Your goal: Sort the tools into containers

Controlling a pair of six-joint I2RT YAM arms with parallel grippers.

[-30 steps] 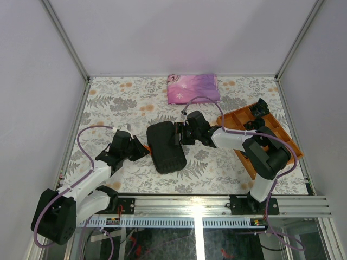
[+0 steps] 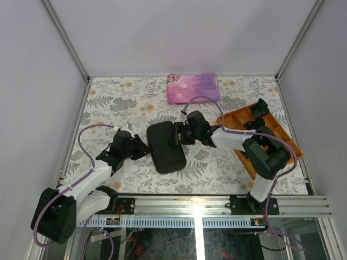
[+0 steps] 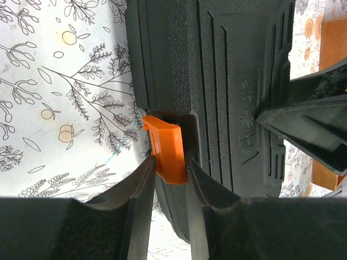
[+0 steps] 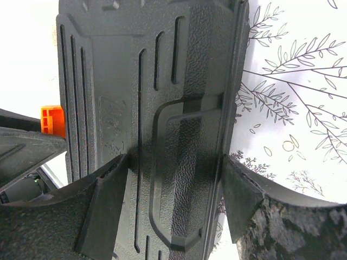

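Observation:
A black plastic tool case (image 2: 166,146) lies closed at the middle of the table. On its left side, the orange latch (image 3: 169,154) stands out from the case edge, tilted. My left gripper is partly open, its fingertips on either side of the latch's outer end. From the other side, my right gripper is shut on the case at its handle edge, one finger over the case's face and the other past its edge. What the case contains is hidden.
An orange compartment box (image 2: 237,118) stands at the right with dark items inside, partly covered by my right arm. Folded pink-purple cloth (image 2: 192,88) lies at the back. The patterned table is clear at the back left and front middle.
My left gripper has shifted very slightly at the latch, and less orange shows from above. The case and my right arm have not visibly moved.

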